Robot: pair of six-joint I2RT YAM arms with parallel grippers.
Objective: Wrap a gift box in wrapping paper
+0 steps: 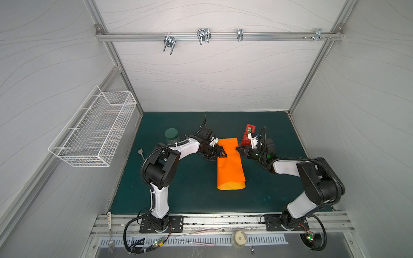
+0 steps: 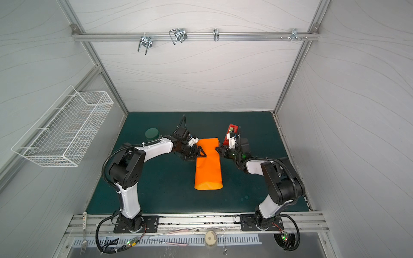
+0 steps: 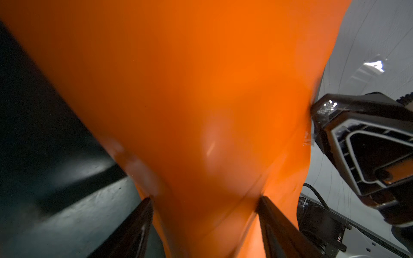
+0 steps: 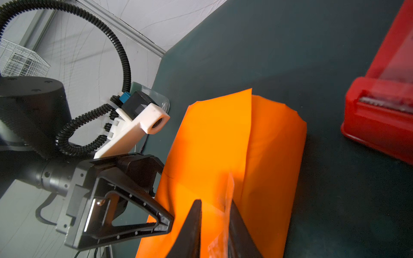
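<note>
Orange wrapping paper (image 1: 231, 169) is folded into a long packet on the table; any box inside is hidden. My left gripper straddles the packet from its left side and is shut on it, the orange paper filling the space between its fingers. At the packet's upper right edge, my right gripper is shut, with a thin strip of clear tape (image 4: 230, 189) rising from its fingertips in front of the paper. A loose paper edge runs lengthwise along the packet's top in the right wrist view. The red tape dispenser (image 1: 248, 134) lies behind the right gripper.
A green-lidded jar (image 1: 171, 134) stands at the back left, and a fork (image 1: 140, 151) lies near the left table edge. On the left wall hangs a white wire basket (image 1: 96, 129). The front of the table is clear around the packet.
</note>
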